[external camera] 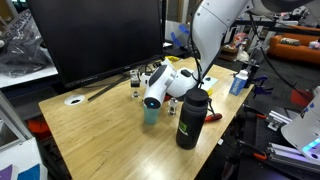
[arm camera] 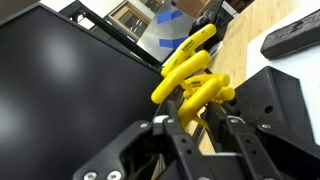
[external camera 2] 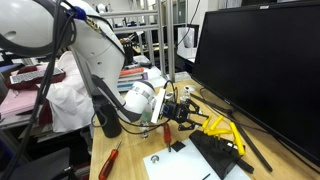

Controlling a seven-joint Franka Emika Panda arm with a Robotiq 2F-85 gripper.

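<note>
Several yellow-handled tools [external camera 2: 224,130] stand in a row in a black holder [external camera 2: 213,152] on the table. In the wrist view the nearest yellow handle [arm camera: 207,96] reaches down between my fingers, and my gripper looks shut on it. From the second exterior side my gripper [external camera 2: 192,113] is at the far end of that row, just above the holder. The tool's lower part is hidden behind the fingers. In the first exterior view the arm blocks most of the holder.
A large black monitor [external camera: 100,40] stands close behind the holder. A black cylinder [external camera: 192,120] and a teal cup [external camera: 150,115] stand near the arm. White paper [external camera 2: 182,165] and a red-handled screwdriver [external camera 2: 109,163] lie on the table. The left tabletop is mostly clear.
</note>
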